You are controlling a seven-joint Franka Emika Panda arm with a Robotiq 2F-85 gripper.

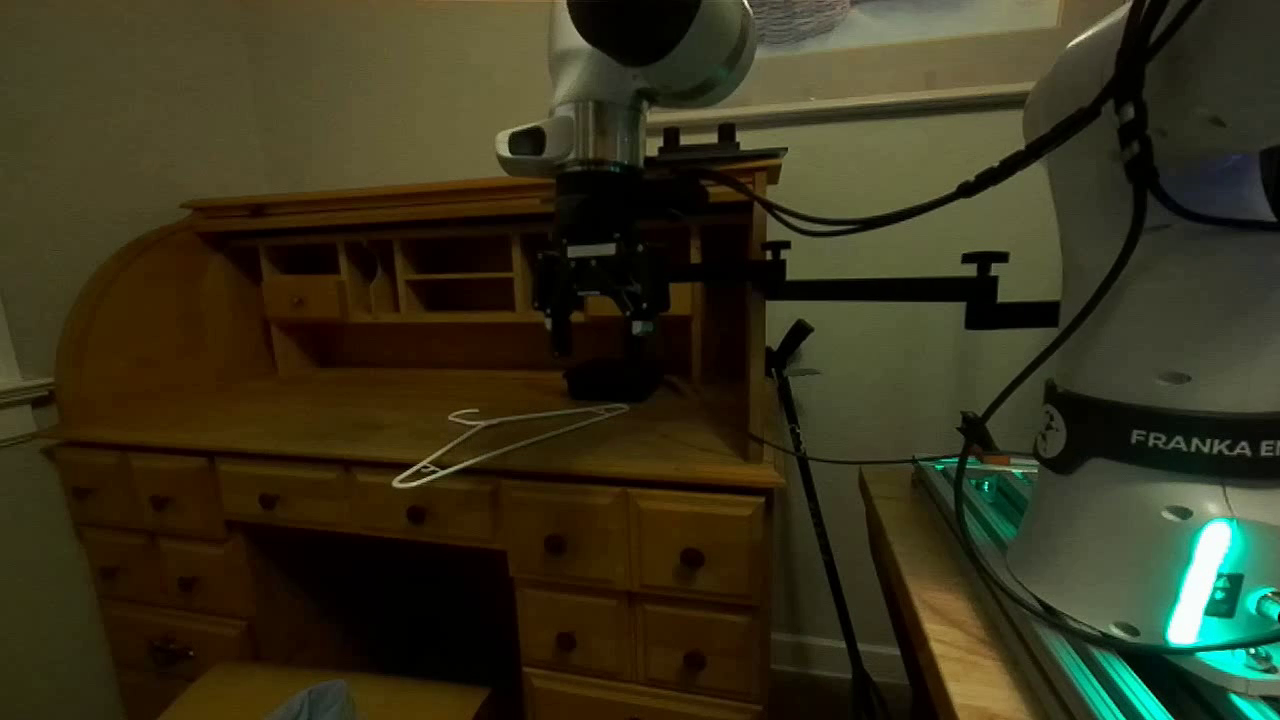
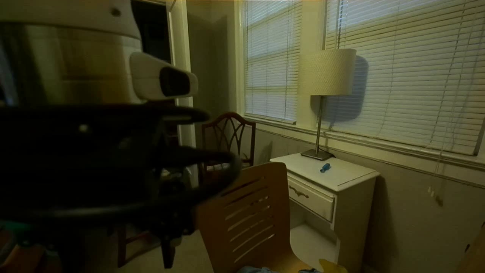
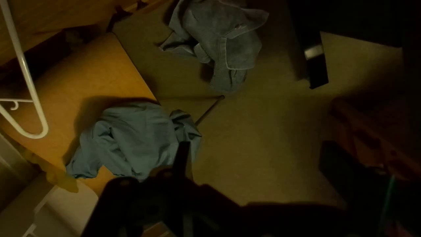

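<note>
A white clothes hanger [image 1: 609,410] lies on the wooden roll-top desk, its near end sticking out past the front edge. My gripper [image 1: 601,335] hangs in front of the desk, fingers pointing down and spread open with nothing held. It is above and apart from the hanger. In the wrist view the fingers [image 3: 182,156] stand wide apart, and part of the hanger [image 3: 26,67] shows at the left edge, outside the fingers. A crumpled blue-grey cloth [image 3: 136,134] rests on a wooden chair seat [image 3: 106,65]; a grey garment [image 3: 238,45] lies on the floor.
The desk's shelves and pigeonholes [image 1: 462,254] rise behind the gripper. A small black object [image 1: 600,382] sits on the desktop near them. A black bar [image 1: 876,289] extends at the right. Open desktop [image 1: 300,402] lies to the left.
</note>
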